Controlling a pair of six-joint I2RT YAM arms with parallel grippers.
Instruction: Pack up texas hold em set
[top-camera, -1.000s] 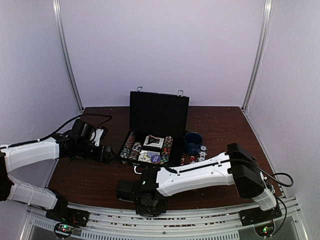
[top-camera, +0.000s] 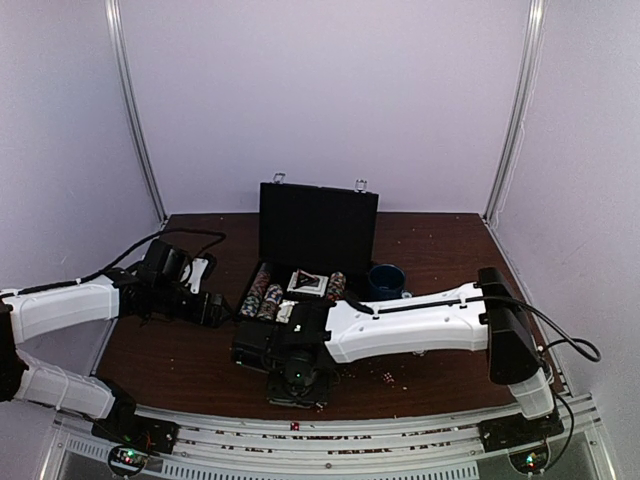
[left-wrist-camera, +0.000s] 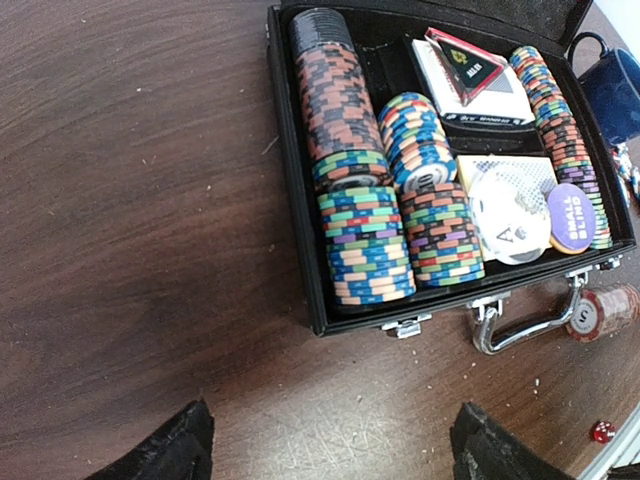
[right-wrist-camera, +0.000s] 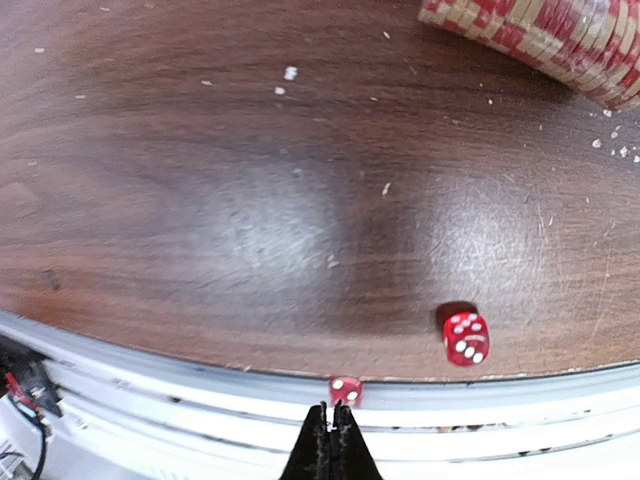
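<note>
In the right wrist view my right gripper is shut with nothing between its fingers. A red die (right-wrist-camera: 345, 390) lies just beyond the fingertips, on the pale rail along the table's front edge. A second red die (right-wrist-camera: 466, 338) is on the wood to the right. Poker chips, card decks and a purple small blind button (left-wrist-camera: 572, 218) fill the open black case (left-wrist-camera: 300, 255). In front of its handle lies a loose chip roll (left-wrist-camera: 603, 312). My left gripper stands open and empty, left of the case in the top view.
A blue mug (top-camera: 386, 282) stands right of the case, whose lid (top-camera: 318, 228) is raised. Slotted metal rails (top-camera: 330, 440) border the table's front. The wood left of the case is clear. My right arm (top-camera: 410, 328) crosses the front right and hides some table.
The right arm has shifted, its forearm rising slightly in the top view and now covering part of the case's front and the loose pieces by the mug. My right gripper reached for the red die on the rail, but its fingers closed without catching it. The left arm stays put.
</note>
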